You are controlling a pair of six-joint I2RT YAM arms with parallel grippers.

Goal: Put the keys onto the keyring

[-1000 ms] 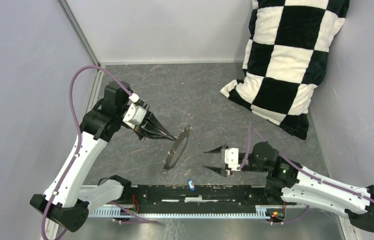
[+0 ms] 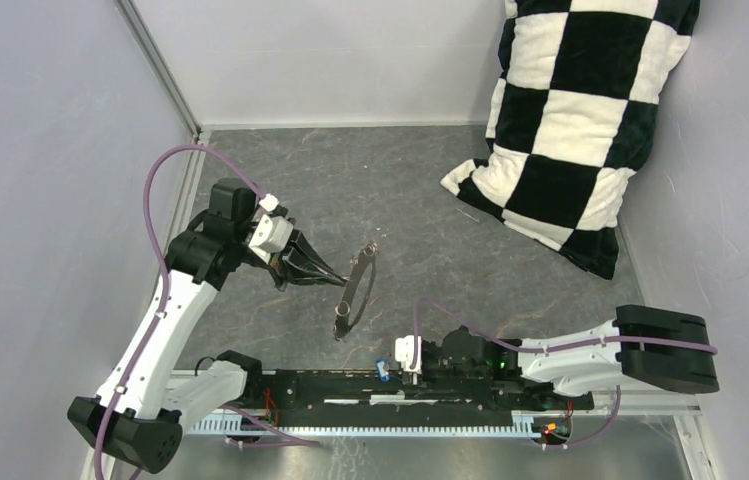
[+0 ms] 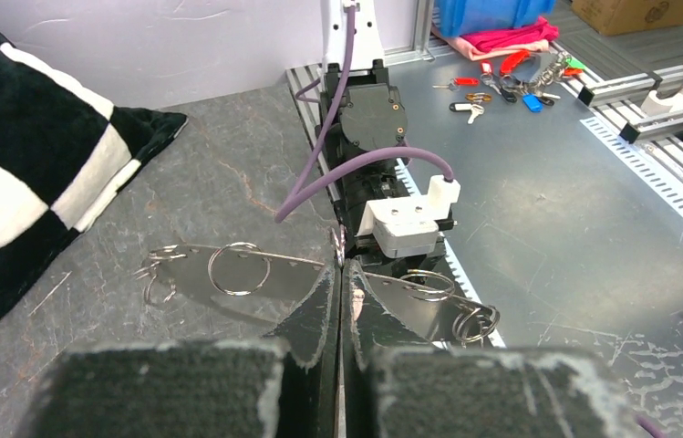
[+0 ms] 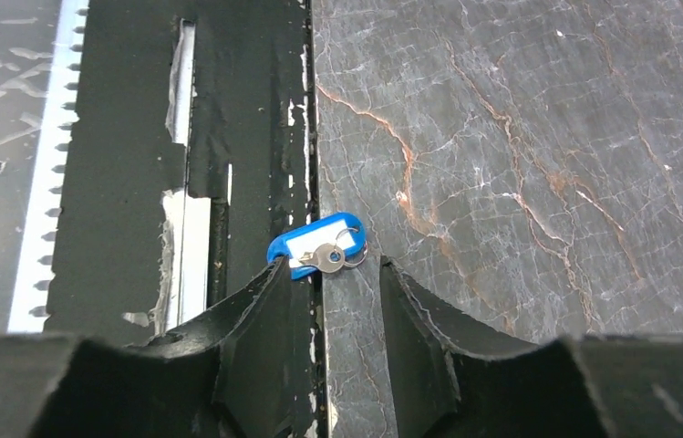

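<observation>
The keyring, a dark metal strip (image 3: pixel 292 276) with several wire rings along it, hangs in the air, seen edge-on in the top view. At its middle, the tips of my left gripper are shut on one of its small rings. A blue key tag (image 4: pixel 318 239) with a silver key (image 4: pixel 329 258) on it lies across the seam between the grey stone floor and the black strip. My right gripper stands part open just over it, one finger to each side; whether they touch the tag cannot be made out.
More keys with coloured tags (image 3: pixel 507 87) lie on the grey metal surface beyond the frame. A black-and-white checked cushion (image 2: pixel 575 130) leans at the back right. Much of the stone floor (image 2: pixel 350 180) behind the arms is bare.
My right gripper has moved left and down to the blue tag, its fingers narrowing. The strip in my left gripper has swung a little; the left arm has shifted only slightly.
</observation>
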